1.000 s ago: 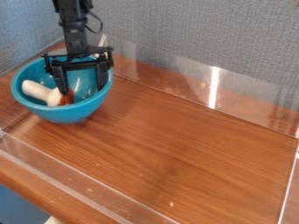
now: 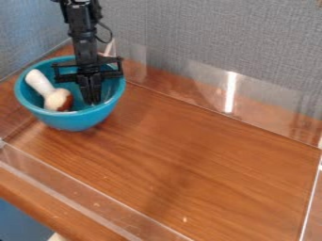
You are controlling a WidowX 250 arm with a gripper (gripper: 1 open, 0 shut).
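A blue bowl (image 2: 75, 118) sits at the back left of the wooden table. Inside it, on the left, lies a white elongated item (image 2: 40, 82) with a tan rounded end (image 2: 58, 101). My black gripper (image 2: 90, 97) reaches down into the bowl to the right of that item, its fingertips low inside. The fingers look close together and shut; whether anything is between them is hard to see.
Grey textured walls rise behind and to the left, with clear panels along the table's edges. The middle and right of the wooden table (image 2: 201, 160) are bare.
The gripper has moved a little lower in the bowl and its fingertips have come closer together. The white item appears more tilted, its upper end a bit higher.
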